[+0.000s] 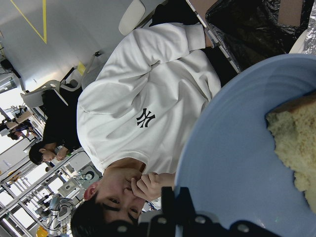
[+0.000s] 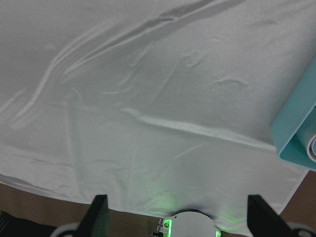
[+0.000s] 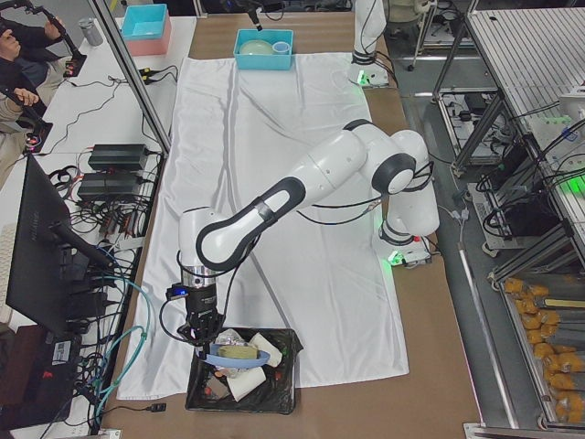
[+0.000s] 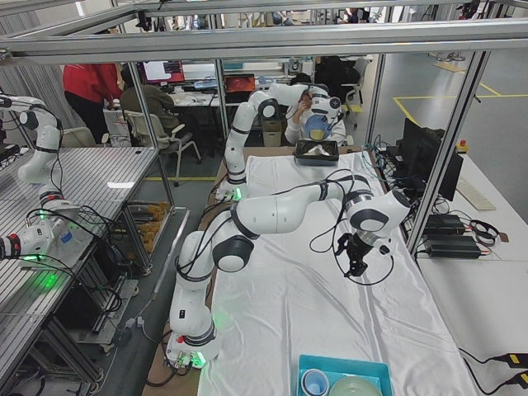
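Observation:
My left gripper (image 3: 203, 331) is shut on the rim of a blue plate (image 3: 228, 360) over the black bin (image 3: 285, 384). The plate is tilted and carries a piece of bread (image 3: 239, 351). My right gripper (image 4: 356, 262) hangs above the white cloth; in the right wrist view its fingers stand open and apart, with nothing between them.
The black bin holds white cylinders (image 3: 247, 384) and other crumpled items. A teal tub (image 3: 265, 62) with a bowl and a cup sits at the other end of the cloth. The middle of the cloth is clear. A person (image 1: 143, 103) sits beyond the bin's end.

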